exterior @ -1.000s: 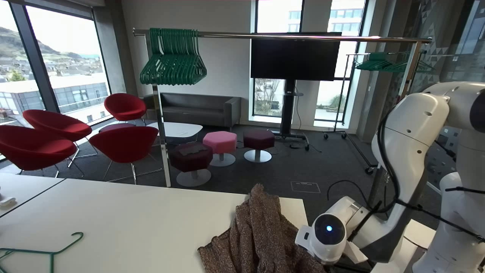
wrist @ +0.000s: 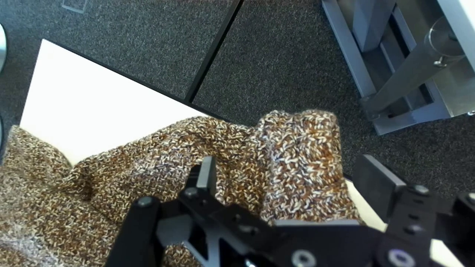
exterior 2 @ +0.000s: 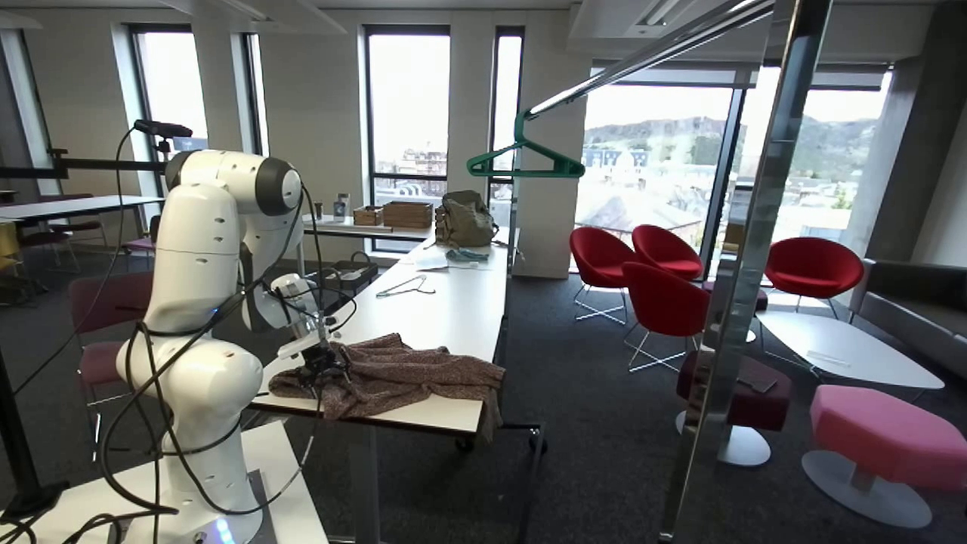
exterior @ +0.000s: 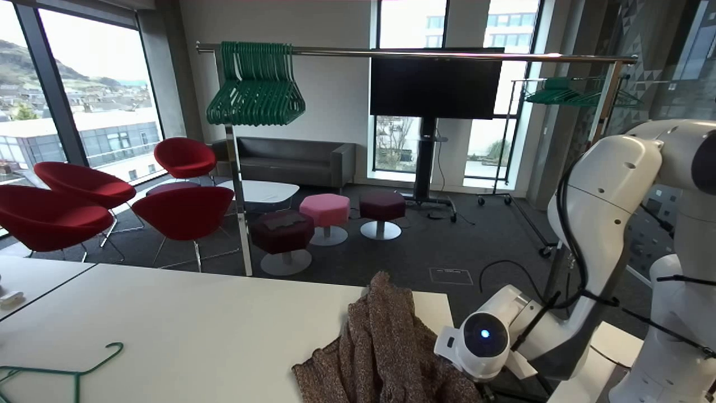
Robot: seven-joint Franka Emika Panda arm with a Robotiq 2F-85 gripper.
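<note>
A brown speckled knit garment lies rumpled on the end of the white table, part of it hanging past the edge. At that end my gripper points down over the knit, open. In the wrist view a raised fold of the knit lies between the two spread fingers; whether either finger touches it, I cannot tell. Exterior view 1 shows the garment in front of my wrist, with the fingers out of sight. A green hanger lies on the table, well away from the garment.
A metal rail with several green hangers stands beside the table. A backpack and wooden boxes are at the far end. Bare tabletop separates the garment from the loose hanger.
My wrist has shifted very slightly up and left in exterior view 1, and its cable with it. Garment and loose hanger look unmoved.
</note>
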